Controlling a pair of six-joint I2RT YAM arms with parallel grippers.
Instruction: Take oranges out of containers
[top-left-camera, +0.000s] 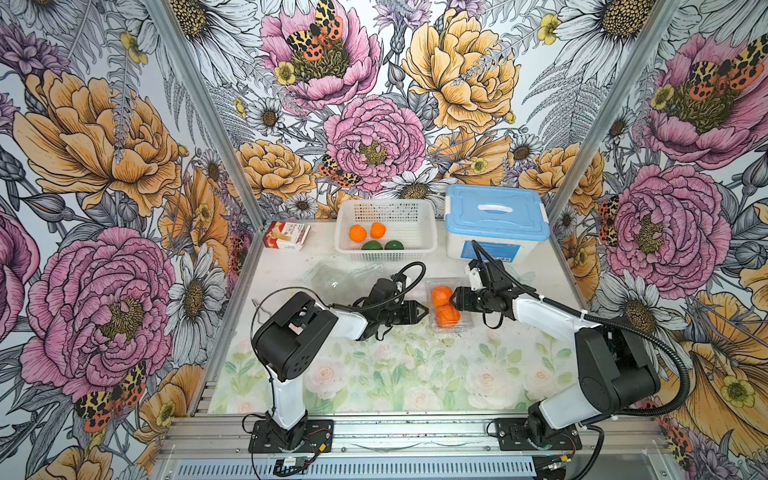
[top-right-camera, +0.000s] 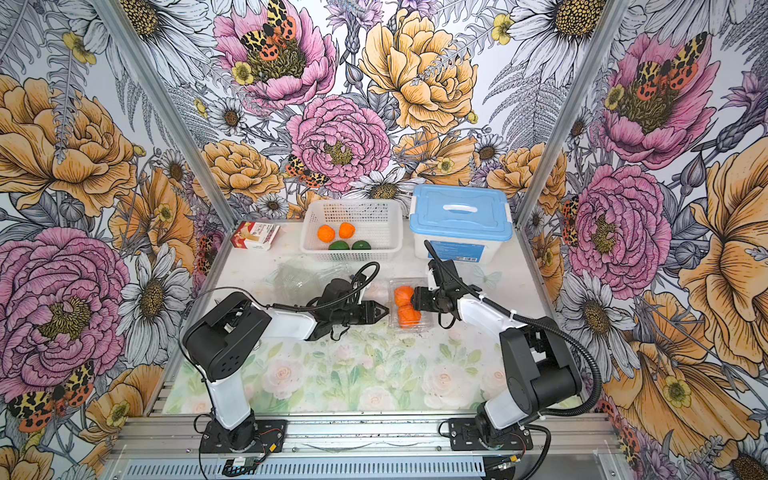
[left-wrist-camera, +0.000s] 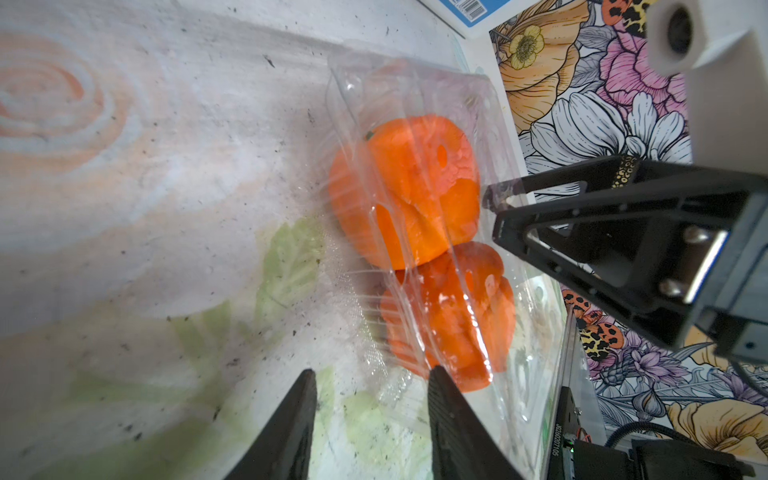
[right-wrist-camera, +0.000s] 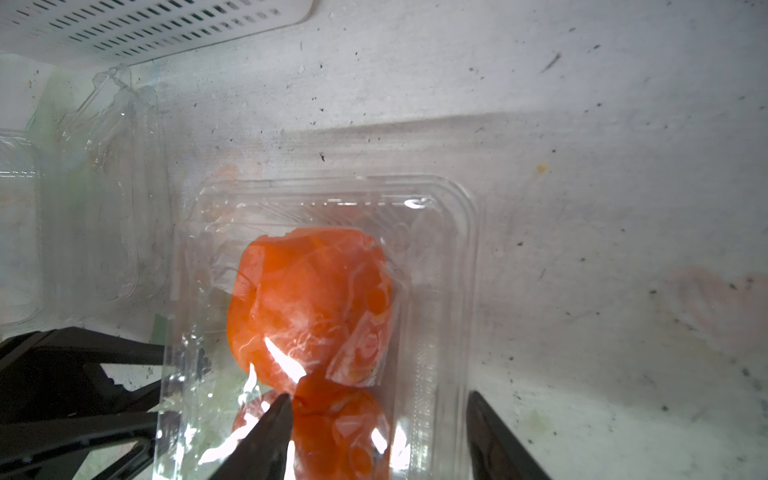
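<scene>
A clear plastic clamshell (right-wrist-camera: 432, 200) holding orange fruit (right-wrist-camera: 308, 304) lies on the table between my grippers. In the left wrist view, orange bell peppers (left-wrist-camera: 404, 192) show through the plastic. My left gripper (top-left-camera: 419, 312) stands at the container's left side, fingers apart, with nothing clearly held between them. My right gripper (top-left-camera: 457, 298) is at the container's right side, over its edge; in the right wrist view its fingers stand apart around the near part of the container's edge. Whether either touches the plastic is unclear.
A white basket (top-left-camera: 416, 228) with two oranges and green fruit stands at the back, beside a blue-lidded box (top-left-camera: 496, 212) and a small carton (top-left-camera: 286, 233). An empty clear container (right-wrist-camera: 104, 208) lies left of the clamshell. The front of the table is clear.
</scene>
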